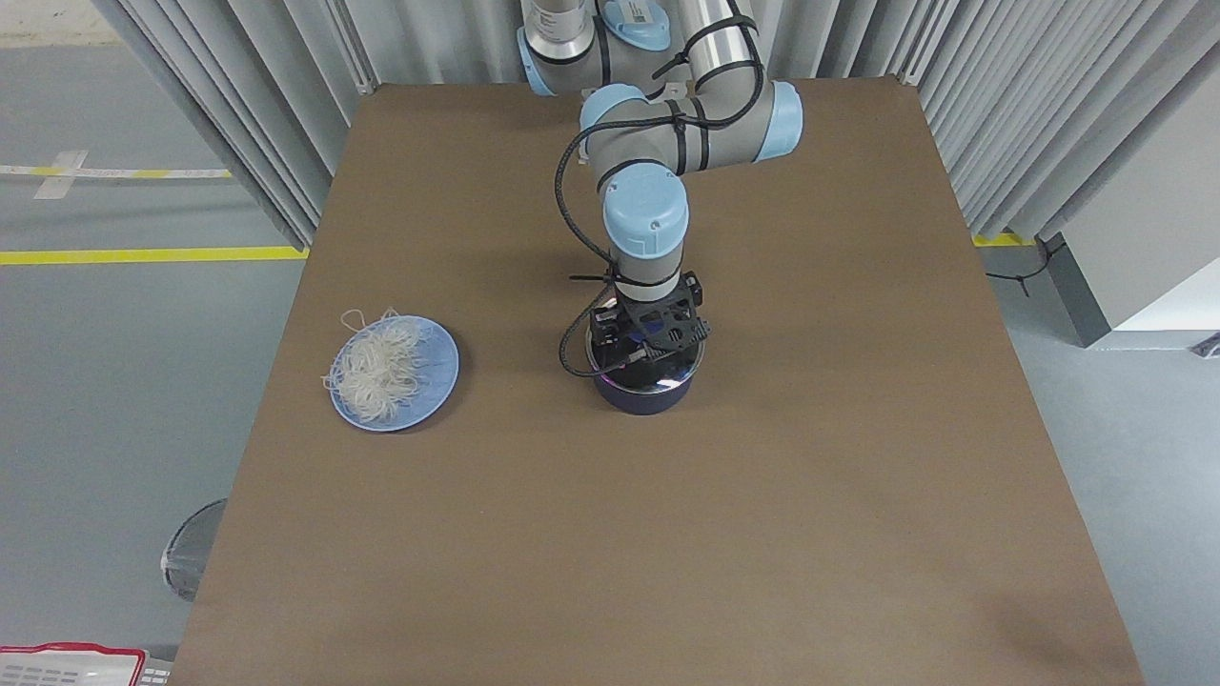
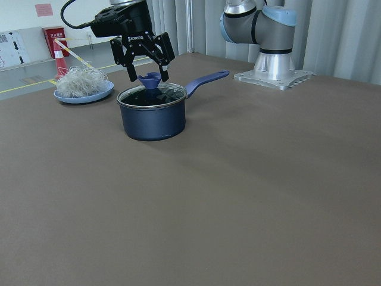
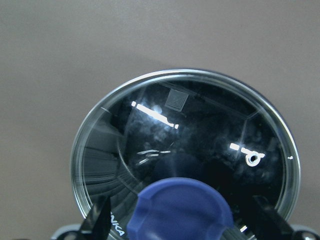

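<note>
A dark blue saucepan [image 2: 152, 124] with a long blue handle [image 2: 207, 78] stands on the brown table, covered by a glass lid [image 3: 185, 120]. My gripper [image 2: 147, 76] hangs directly over the lid, open, its two fingers apart on either side of the blue lid knob [image 3: 177, 212]; in the wrist view they frame the knob at the bottom edge, and I cannot tell whether they touch it. In the front view the arm hides much of the pan.
A light blue plate [image 1: 429, 389] of white noodle-like strands [image 1: 377, 366] sits left of the pan. The table [image 1: 801, 480] is otherwise clear at the front and right. The robot base [image 2: 274, 74] is at the back.
</note>
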